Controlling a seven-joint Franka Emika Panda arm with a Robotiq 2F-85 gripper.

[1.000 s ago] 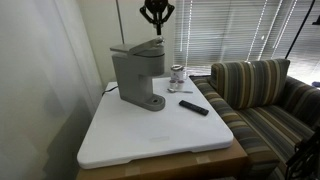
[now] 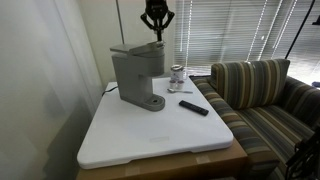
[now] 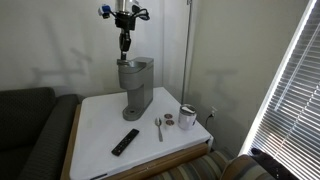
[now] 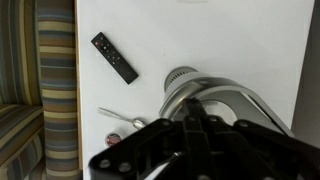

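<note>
A grey coffee maker (image 2: pixel 138 75) stands upright on the white table (image 2: pixel 110 138). My gripper (image 3: pixel 124 58) points straight down at the top of the machine. In the wrist view the dark fingers (image 4: pixel 190 112) are close together over the machine's rounded silver top (image 4: pixel 215 90), and nothing shows between them. Whether the fingertips touch the machine cannot be made out.
A black remote (image 3: pixel 125 142), a spoon (image 3: pixel 159 129), two small round pods (image 3: pixel 168 119) and a white printed mug (image 3: pixel 186 117) lie or stand beside the machine. A striped armchair (image 2: pixel 255 85) adjoins the table. The table's front is clear.
My gripper has come down slightly toward the top of the coffee maker over the last second. The machine and the things on the table have stayed put.
</note>
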